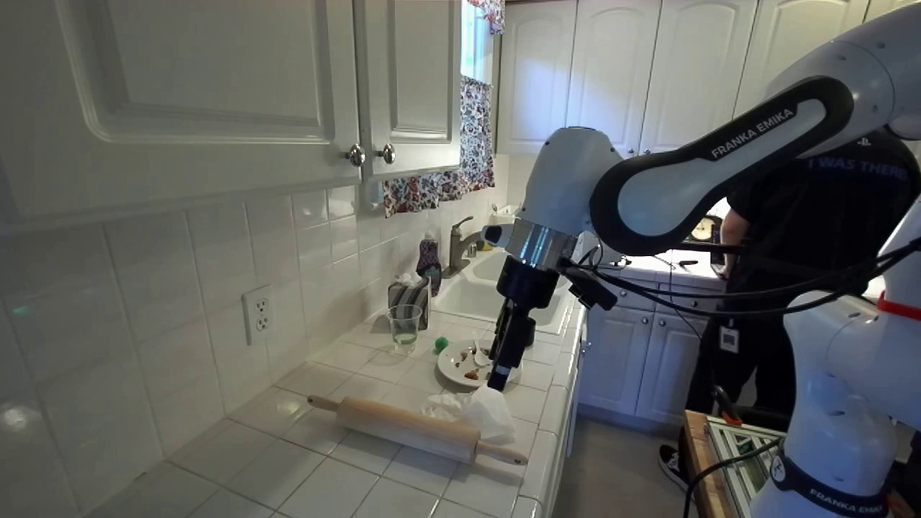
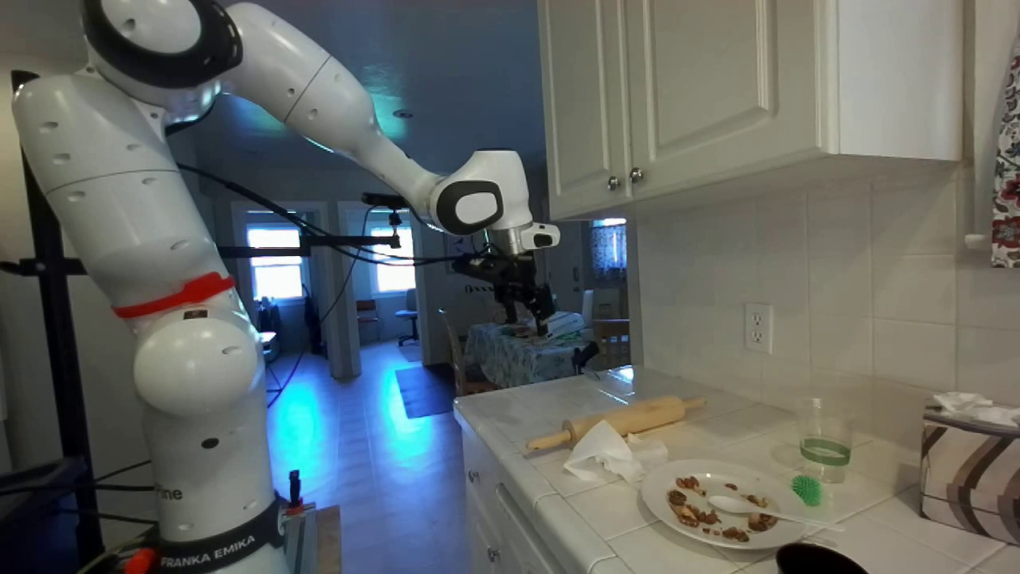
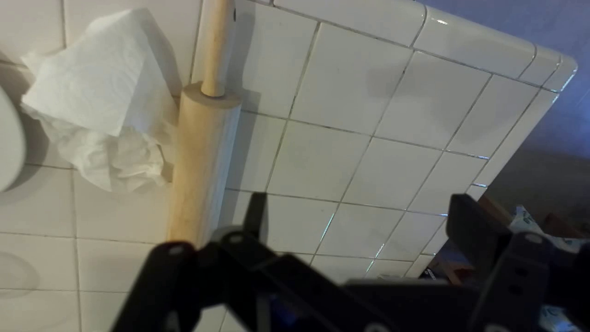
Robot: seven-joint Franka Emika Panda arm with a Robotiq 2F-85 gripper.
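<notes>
My gripper is open, its two dark fingers wide apart with only tiled counter and floor visible beyond them. In the second exterior view the gripper [image 2: 562, 343] hangs in the air above and beyond the counter's near edge. A wooden rolling pin [image 1: 406, 424] lies across the white tiles; in the wrist view the rolling pin [image 3: 203, 166] is left of the fingers. Crumpled white paper [image 2: 607, 454] rests beside it. Behind the paper, a white plate [image 2: 660, 493] carries brown food scraps and a white spoon [image 2: 765, 510].
A clear cup [image 2: 824, 440], a green spiky ball [image 2: 806, 489] and a striped tissue box [image 2: 970, 473] stand near the wall. The sink [image 1: 470, 289] is farther back. Bare tiles [image 1: 324, 470] lie on the rolling pin's other side. Cabinets [image 2: 698, 86] overhang the counter.
</notes>
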